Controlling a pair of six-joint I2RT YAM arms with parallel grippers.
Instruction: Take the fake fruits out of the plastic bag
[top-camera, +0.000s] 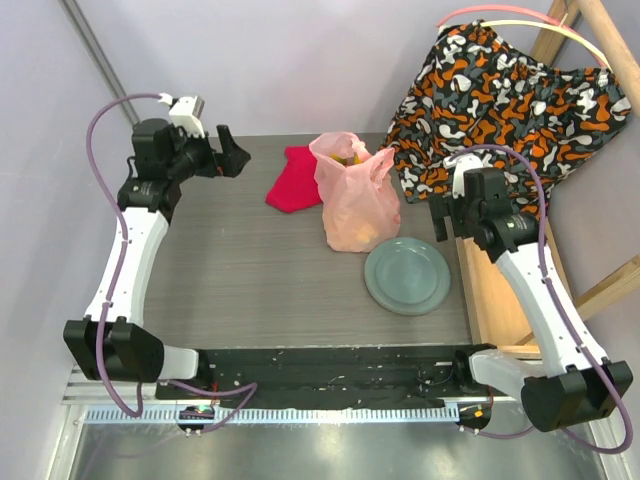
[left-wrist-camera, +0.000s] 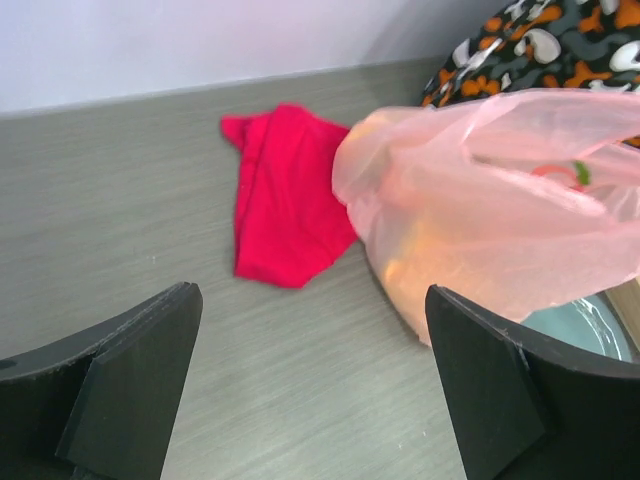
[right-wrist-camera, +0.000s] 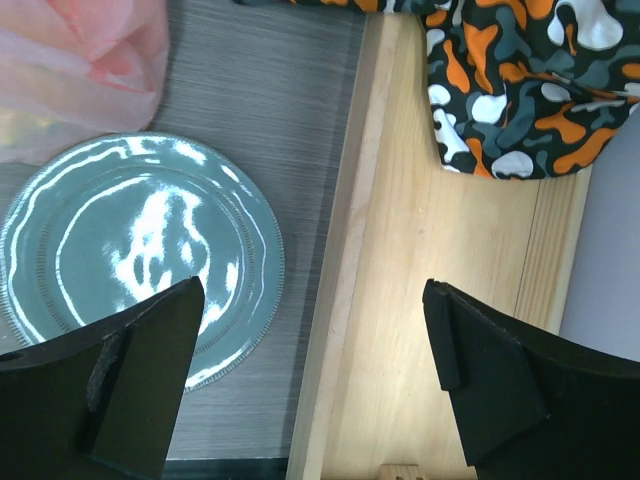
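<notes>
A translucent pink plastic bag (top-camera: 358, 205) stands upright at the back middle of the table, its mouth partly open. Yellow fruit (top-camera: 345, 159) peeks out of the top, and a bit of red and green (left-wrist-camera: 582, 174) shows through the opening in the left wrist view; the other contents are hidden. My left gripper (top-camera: 228, 157) hangs open over the back left of the table, well left of the bag, with its fingers (left-wrist-camera: 140, 380) apart and empty. To the bag's right, my right gripper (top-camera: 441, 217) is open above the wooden frame's edge, holding nothing.
An empty grey-green plate (top-camera: 408, 276) lies just in front of the bag. A red cloth (top-camera: 294, 180) rests at the bag's left. On the right stands a wooden frame (right-wrist-camera: 400, 250) with camouflage fabric (top-camera: 500, 105) draped over it. The table's left half is otherwise bare.
</notes>
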